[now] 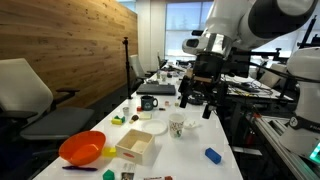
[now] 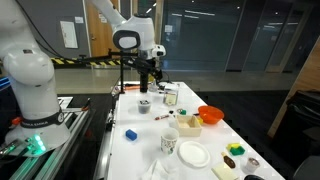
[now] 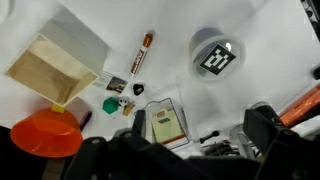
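My gripper (image 1: 204,97) hangs in the air over the right side of the white table, its fingers apart and nothing between them. From the other side it shows above the table's far end, over a cup (image 2: 144,107). In the wrist view the dark fingers (image 3: 126,149) reach in from the lower edge. A round cup (image 3: 216,60) with a black-and-white pattern inside stands ahead of them. The pale open box (image 3: 57,62) and the orange bowl (image 3: 47,133) lie to the left. Between box and cup lies a brown-and-white marker (image 3: 142,53).
A white mug (image 1: 176,124), a plate (image 1: 155,127) and a dark mug (image 1: 149,103) stand farther along the table. The blue block (image 1: 213,156) sits near the right edge with clear table around it. Crumpled white cloth (image 2: 158,170) lies by the near edge.
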